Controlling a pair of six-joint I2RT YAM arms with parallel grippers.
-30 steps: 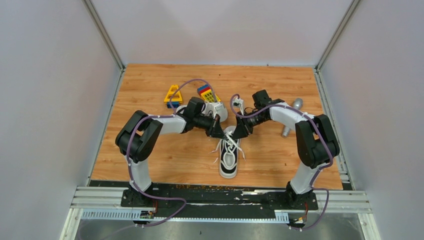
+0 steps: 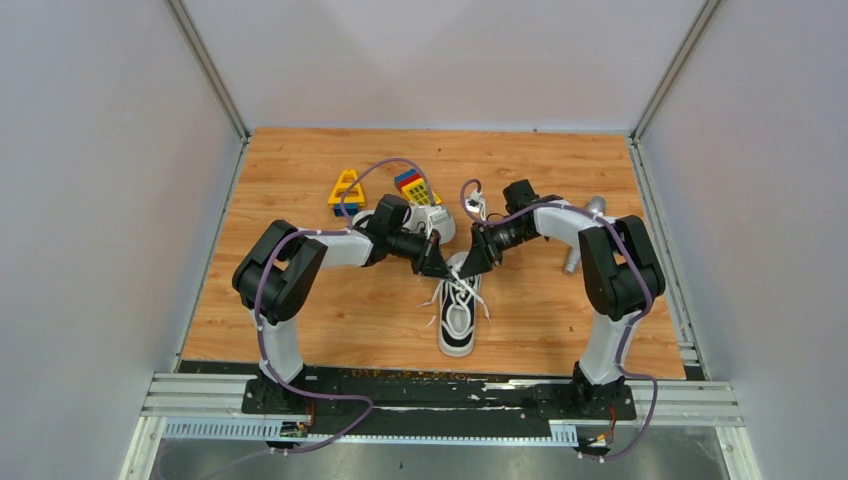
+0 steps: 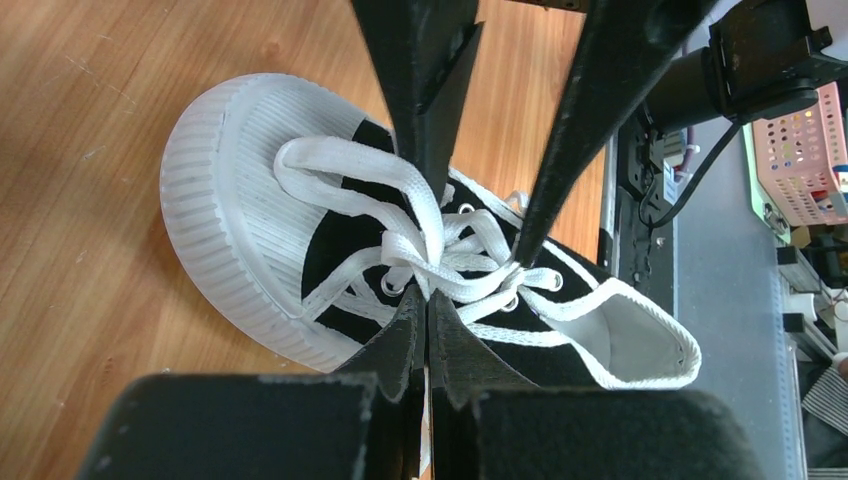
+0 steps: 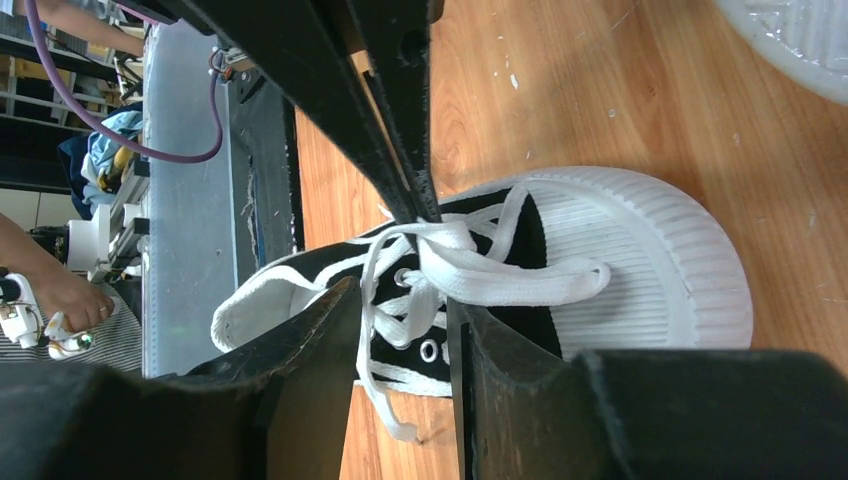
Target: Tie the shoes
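Observation:
A black shoe with a white toe (image 3: pixel 240 190) and white laces lies on the wooden table, its opening toward the table's front. My left gripper is shut at the lacing, with white lace (image 4: pixel 500 275) pinched at its tips and a loop lying toward the toe. Across the laces, my right gripper stands open; one of its fingers (image 3: pixel 430 150) is on the toe side and the other nearer the opening. Lace strands pass between those fingers without being clamped. A loose lace end (image 4: pixel 400 430) hangs over the shoe's side. The exact knot form is hard to tell.
Behind the grippers are a white rounded object (image 2: pixel 440 224), a yellow triangular block piece (image 2: pixel 347 188) and a multicoloured block piece (image 2: pixel 416 187). A grey cylinder (image 2: pixel 573 260) lies near the right arm. Bare table (image 2: pixel 350 320) shows on both sides of the shoe.
The right arm's elbow has swung slightly inward to the left, with its gripper shifting only a little. Left arm and shoe look unmoved.

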